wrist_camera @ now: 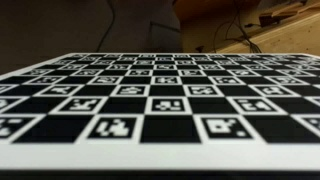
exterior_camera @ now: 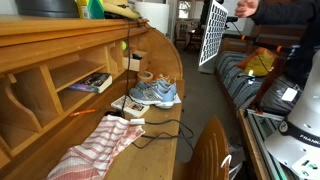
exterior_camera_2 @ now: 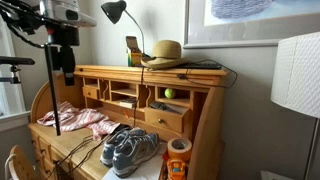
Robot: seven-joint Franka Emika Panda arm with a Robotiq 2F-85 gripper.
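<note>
A checkered board with black and white marker squares [wrist_camera: 165, 105] fills the lower part of the wrist view, lying flat before the camera. In exterior view 1 the board [exterior_camera: 213, 38] shows as a pale, tilted panel at the top right. Exterior view 2 has it nearly edge-on, as a dark upright strip [exterior_camera_2: 56, 95]. My gripper [exterior_camera_2: 66, 68] is beside the strip's upper part, high at the left of the desk. The fingers are too dark and small to show whether they are apart or closed on the board.
A wooden desk [exterior_camera: 150, 155] holds grey-blue sneakers [exterior_camera: 154, 92], a striped cloth [exterior_camera: 95, 150], a book [exterior_camera: 91, 82] and cables. A roll of tape [exterior_camera_2: 178, 147] stands by the shoes. A hat [exterior_camera_2: 177, 55] and a lamp [exterior_camera_2: 115, 12] are on the upper shelf.
</note>
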